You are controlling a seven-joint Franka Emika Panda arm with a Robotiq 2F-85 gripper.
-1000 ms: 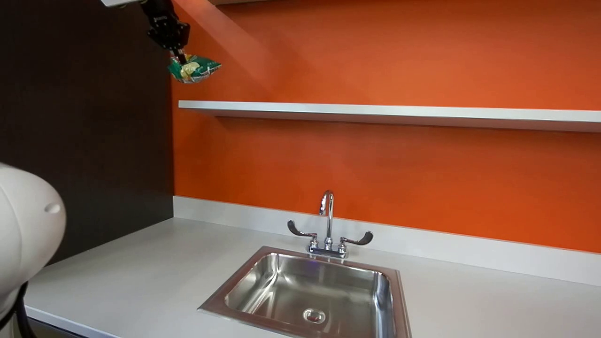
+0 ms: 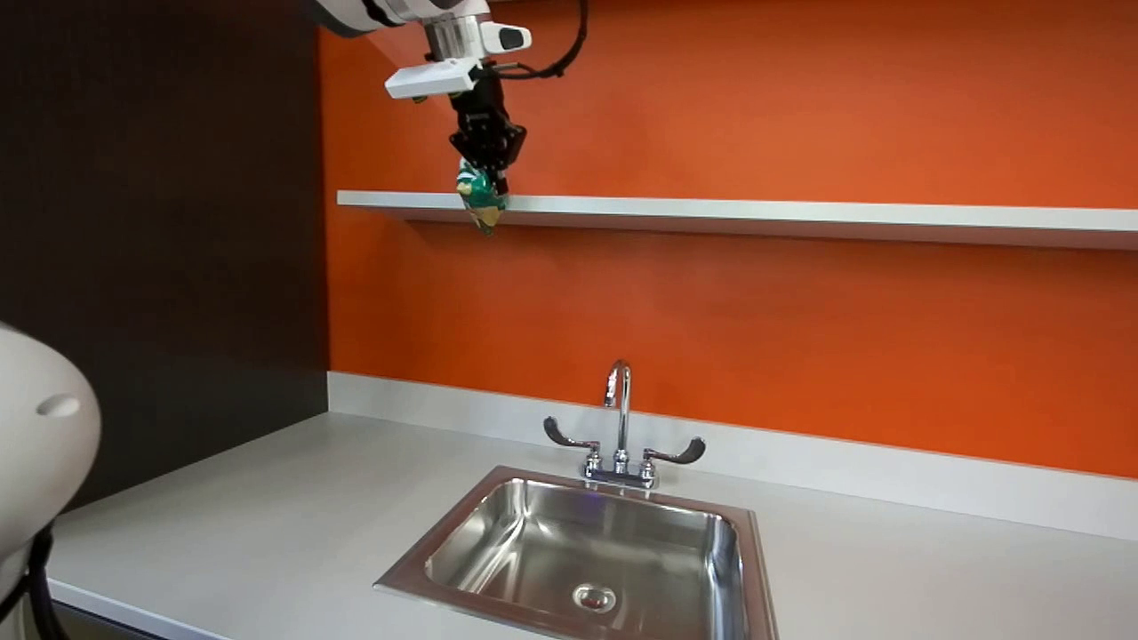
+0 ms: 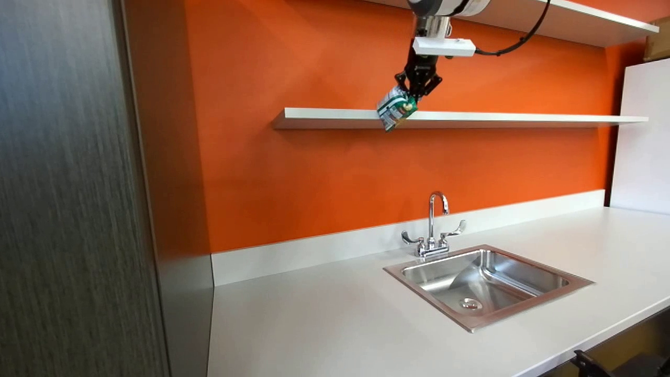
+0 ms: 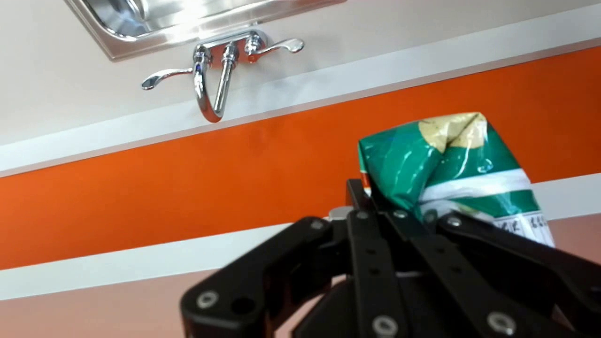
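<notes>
A green foil snack bag (image 2: 480, 196) with white stripes and yellowish pictures hangs from my gripper (image 2: 493, 181), high above the counter. In exterior view 2 the bag (image 3: 395, 108) tilts down to the left and overlaps the front edge of the shelf (image 3: 502, 117); whether it touches the shelf I cannot tell. From the wrist, the gripper shows its fingers close together, pinching the bag (image 4: 450, 163) by a thin fold. Most of the bag sticks out to the right of the fingertips, and the pinched part is hidden.
The visible shelf top is bare. Below stand a chrome faucet (image 2: 621, 416) and an empty steel sink (image 2: 501, 597) set in a clear white counter (image 2: 277, 501). A dark panel (image 2: 160, 213) closes off the left side. Another shelf (image 3: 565, 22) runs above.
Still holding the bag, my gripper has moved right and down, from above the shelf's left end to its front edge. The bag has turned from lying flat to hanging downward.
</notes>
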